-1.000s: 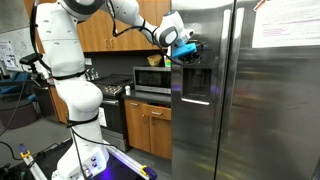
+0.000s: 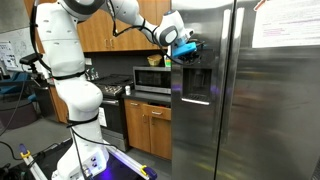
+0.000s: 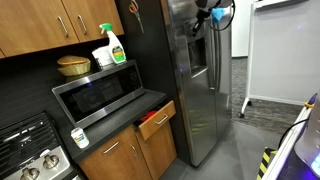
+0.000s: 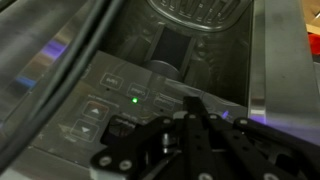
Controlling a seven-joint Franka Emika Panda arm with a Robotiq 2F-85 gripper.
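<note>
My gripper (image 2: 196, 47) is up at the front of the stainless steel refrigerator (image 2: 196, 118), level with its water and ice dispenser. In the wrist view the dark fingers of the gripper are together at the dispenser's button panel (image 4: 130, 105), and nothing shows between them. A small green light (image 4: 135, 100) glows on that panel. Behind it is the dispenser recess with a dark paddle (image 4: 172, 48). Whether the fingertips touch a button I cannot tell.
Left of the refrigerator, a kitchen counter (image 3: 125, 130) carries a microwave (image 3: 100, 97) and a white cup (image 3: 79, 137). A spray bottle (image 3: 113, 45) and a basket (image 3: 73, 66) stand on top of the microwave. One drawer (image 3: 156, 123) is pulled partly out.
</note>
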